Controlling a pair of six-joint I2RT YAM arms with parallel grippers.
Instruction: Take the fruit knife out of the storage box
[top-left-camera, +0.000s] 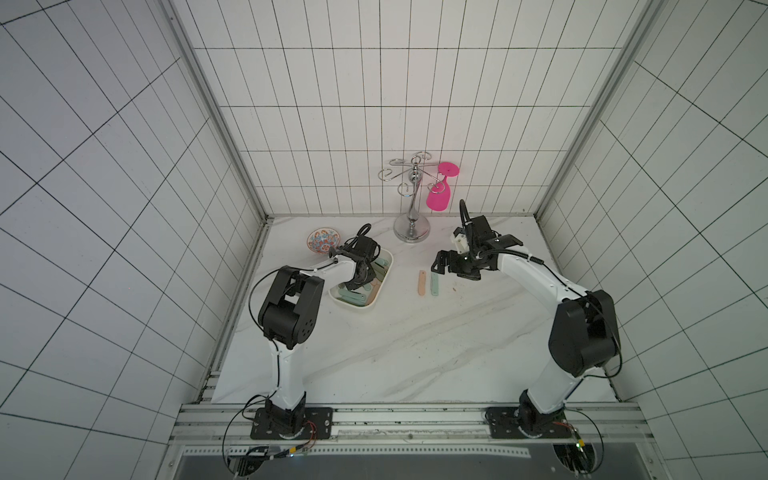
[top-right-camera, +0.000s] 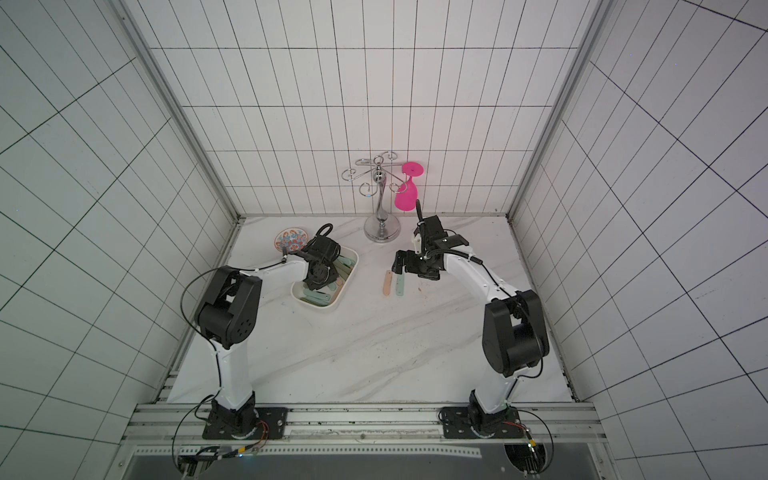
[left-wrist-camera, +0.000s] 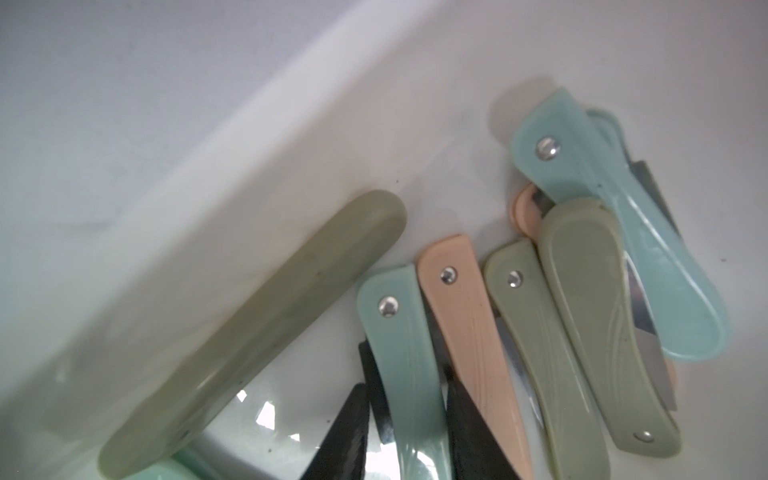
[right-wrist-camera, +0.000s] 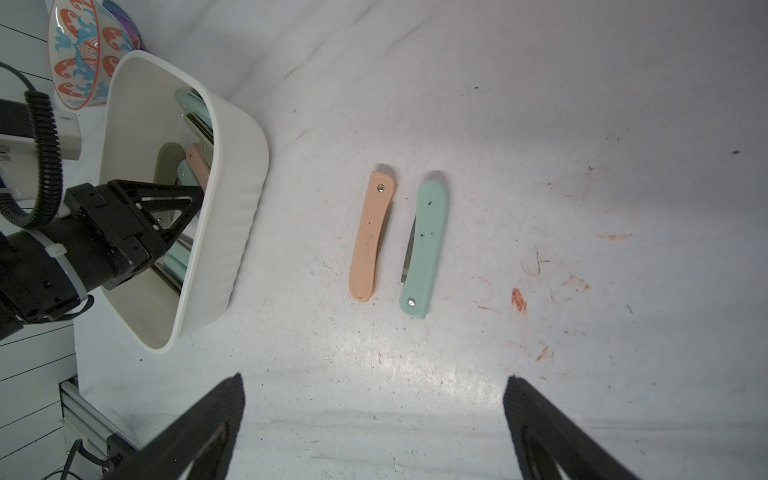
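Note:
The white storage box (right-wrist-camera: 228, 200) holds several folding fruit knives in teal, pink and olive. My left gripper is down inside it, part open, its fingertips either side of a teal knife (left-wrist-camera: 404, 344) that lies beside a pink knife (left-wrist-camera: 468, 328); whether they press on it I cannot tell. My right gripper hangs open over the table, nothing between its fingers. Below it a pink knife (right-wrist-camera: 368, 240) and a teal knife (right-wrist-camera: 428, 240) lie side by side outside the box.
A patterned dish (top-left-camera: 323, 238) sits behind the box. A chrome stand (top-left-camera: 413, 228) with a pink glass (top-left-camera: 438, 198) is at the back centre. The front of the table (top-left-camera: 416, 344) is clear.

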